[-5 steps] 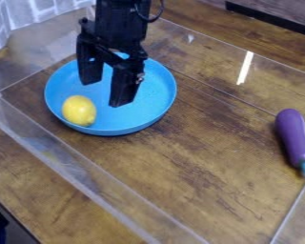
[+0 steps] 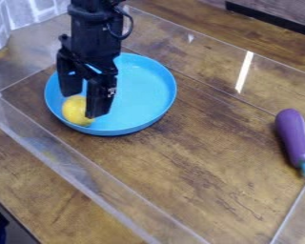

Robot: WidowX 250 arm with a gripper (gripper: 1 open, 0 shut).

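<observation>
A blue plate [image 2: 149, 100] sits at the upper left of the wooden table, with a yellow egg-shaped object [image 2: 76, 110] on its left part. My black gripper [image 2: 81, 93] hangs over the plate's left side, open, its fingers low around and just above the yellow object and partly covering it.
A purple eggplant [image 2: 294, 138] lies at the right edge. The middle and lower right of the wooden table [image 2: 193, 181] are clear. Clear plastic edges run along the left and the lower right.
My gripper has moved left and down, from over the middle of the plate to the yellow object. The plate and eggplant have not visibly moved.
</observation>
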